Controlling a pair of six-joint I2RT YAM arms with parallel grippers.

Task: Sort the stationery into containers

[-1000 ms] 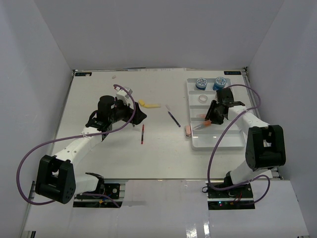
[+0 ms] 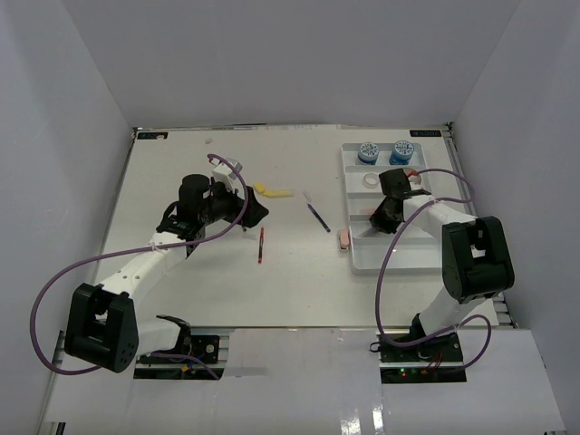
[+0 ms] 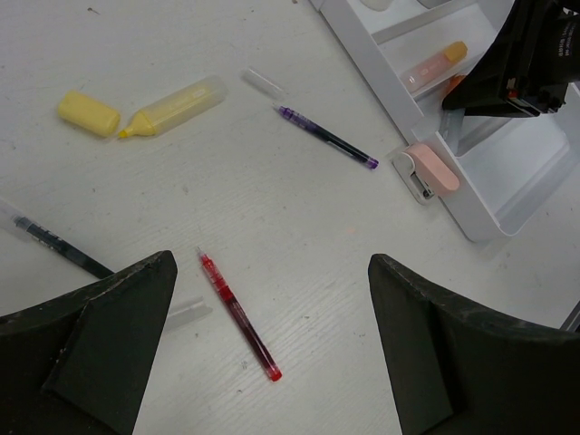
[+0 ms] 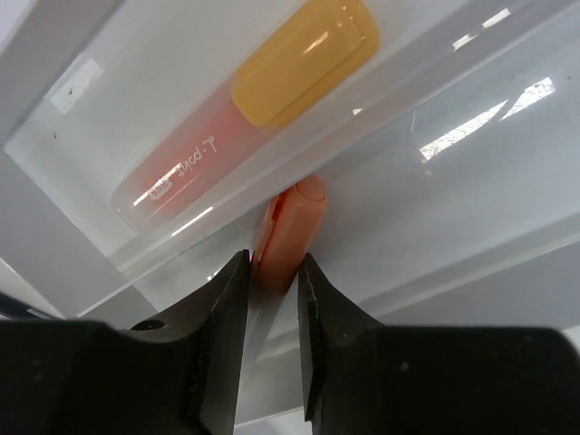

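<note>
In the white divided container (image 2: pixel 394 258), my right gripper is shut on an orange-capped clear pen (image 4: pixel 295 213), beside a pink pen with yellow cap (image 4: pixel 302 63) in the neighbouring compartment. My left gripper stands open over the table, nothing between its fingers. Below it lie a red pen (image 3: pixel 237 313), a dark pen (image 3: pixel 68 249), a purple pen (image 3: pixel 326 136), a yellow highlighter (image 3: pixel 177 109) and its cap (image 3: pixel 88 113). A pink stapler (image 3: pixel 428 174) rests against the container's outer left side.
Two blue-and-white round items (image 2: pixel 368 153) and a pale ring (image 2: pixel 371 179) occupy the container's back compartments. Loose clear caps (image 3: pixel 265 83) lie on the table. The table's front middle is largely clear.
My right gripper has moved left and down onto the orange-capped pen, which is now between its fingers. The left arm has stayed still.
</note>
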